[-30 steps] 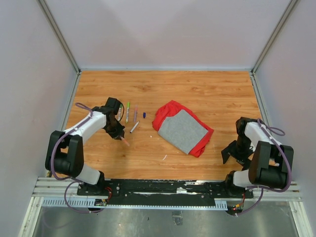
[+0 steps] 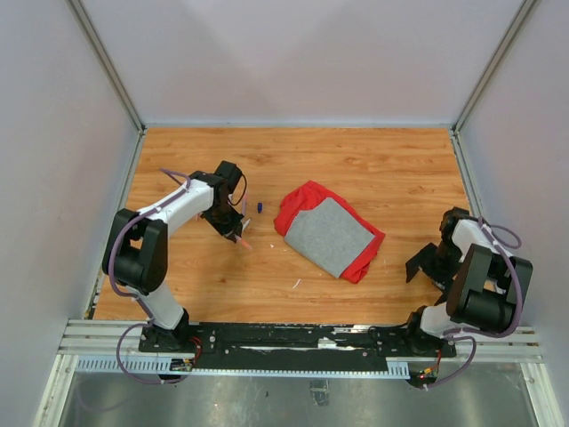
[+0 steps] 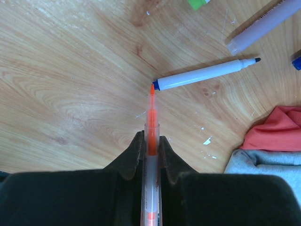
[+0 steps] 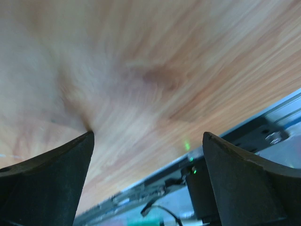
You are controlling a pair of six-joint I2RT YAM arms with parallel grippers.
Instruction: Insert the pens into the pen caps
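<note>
My left gripper is shut on an orange pen point(image 3: 152, 181) with a clear barrel, its orange tip pointing away from the fingers. Just beyond that tip lies a white pen point(image 3: 200, 76) with a blue rear end and a bare dark tip, flat on the table. Whether the two touch cannot be told. A small blue cap point(image 2: 260, 207) rests to the right of the pens, cut off by the edge of the left wrist view. Far off at the right side, my right gripper stands open, nothing between its fingers.
A purple pen point(image 3: 261, 27) and a green-ended item point(image 3: 196, 4) lie farther back. A red and grey cloth point(image 2: 331, 233) covers mid-table, with a small white scrap point(image 2: 297, 284) in front. The back and front right of the table are clear.
My left gripper has moved right and slightly back with the orange pen, now hiding part of the white pen from above. The right gripper has shifted a little to the right.
</note>
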